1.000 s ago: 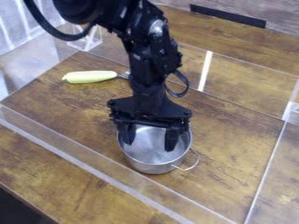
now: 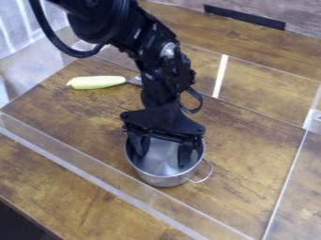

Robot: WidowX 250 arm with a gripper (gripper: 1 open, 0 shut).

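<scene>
A steel pot (image 2: 162, 172) with a wire handle stands on the wooden table, below the middle of the view. My black gripper (image 2: 162, 151) reaches down into it from above, open, its fingers inside the rim. Nothing lies between them inside the pot. A pale yellow corn-like object (image 2: 97, 82) lies at the upper left, with a grey thing at its right end partly behind my arm.
The wooden table (image 2: 258, 169) is mostly clear to the right and at the lower left. Clear plastic strips or edges cross it on the left and right. A dark slot sits at the back edge.
Over the last second my gripper has moved down deeper into the pot. In the last second it has shifted only slightly. The corn-like object has stayed in place.
</scene>
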